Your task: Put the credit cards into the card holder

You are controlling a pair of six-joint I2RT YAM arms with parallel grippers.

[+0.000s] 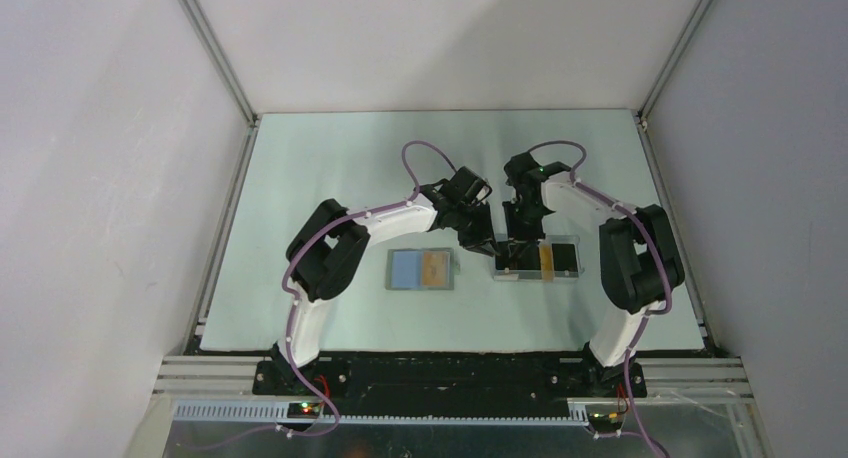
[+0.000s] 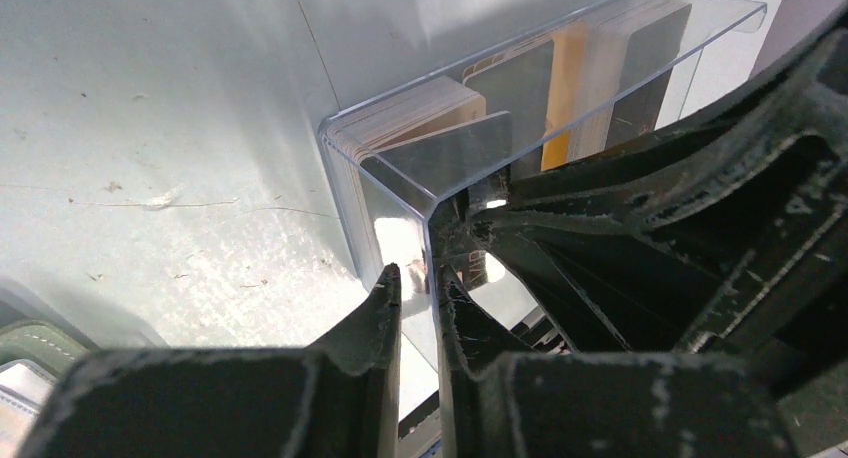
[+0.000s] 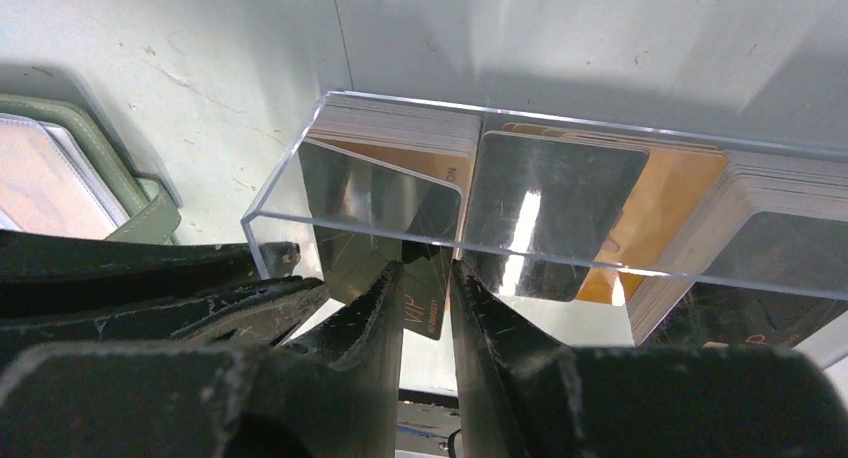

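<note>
A clear box [image 1: 560, 277] holds upright stacks of cards in compartments, at the right of the table. My left gripper is shut on the box's left front corner, the clear wall running between its fingers. My right gripper stands part open at the front of the left compartment. A dark card marked VIP [image 3: 424, 303] shows behind and between its fingertips; I see no grip on it. The green card holder [image 1: 420, 288] lies open to the left, with a blue panel and a tan panel; its edge [image 3: 75, 118] also shows in the right wrist view.
Beside the left stack stand a dark card stack [image 3: 555, 183], an orange card [image 3: 655, 193] and another dark-faced stack [image 3: 790, 243]. Both grippers are close together at the box. Bare table [image 1: 330, 158] lies behind and around the card holder.
</note>
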